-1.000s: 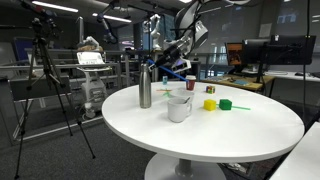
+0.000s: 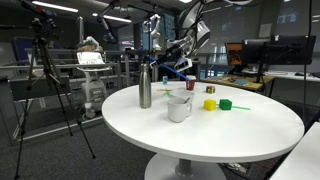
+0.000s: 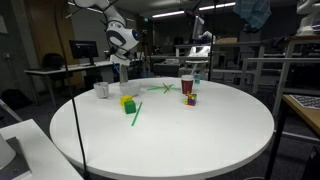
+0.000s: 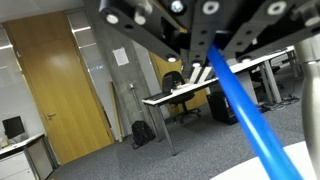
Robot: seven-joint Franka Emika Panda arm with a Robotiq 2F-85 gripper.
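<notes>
A long blue stick runs out from the middle of my gripper in the wrist view, pointing down to the right. The fingers look closed around it. In exterior view 1 the stick shows as a thin blue line above the far part of the white table, behind the steel bottle. My fingertips are too small to make out in the exterior views. Green sticks lie on the tabletop.
A white mug, a yellow block, a green block, a red cup and a multicoloured cube stand on the table. Its front part is clear. A tripod stands at the left.
The arm has shifted slightly to the right in exterior view 1, the blue stick along with it. Objects on the table have stayed put.
</notes>
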